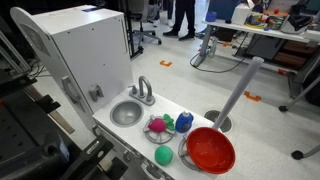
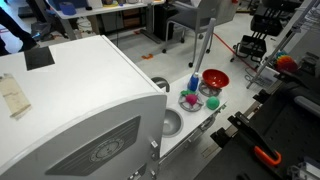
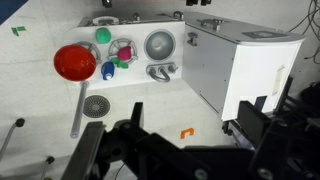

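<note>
My gripper stands open at the bottom of the wrist view, its dark fingers wide apart with nothing between them. It is high above the white toy kitchen counter. On the counter is a red bowl [image 1: 210,151], with a green round item [image 1: 163,155] near its front left. A blue item [image 1: 184,122] stands behind the bowl's left side. A pink item [image 1: 153,115] with some green beside it rests on a round burner or plate; its exact shape is too small to tell. The grey sink [image 1: 127,113] looks empty.
A grey faucet [image 1: 143,89] rises behind the sink. The tall white cabinet [image 1: 85,62] borders the counter on the left. A long grey bar [image 1: 238,95] slants up beside the red bowl. A dark round grate [image 3: 96,106] lies behind the counter. Open floor surrounds this side.
</note>
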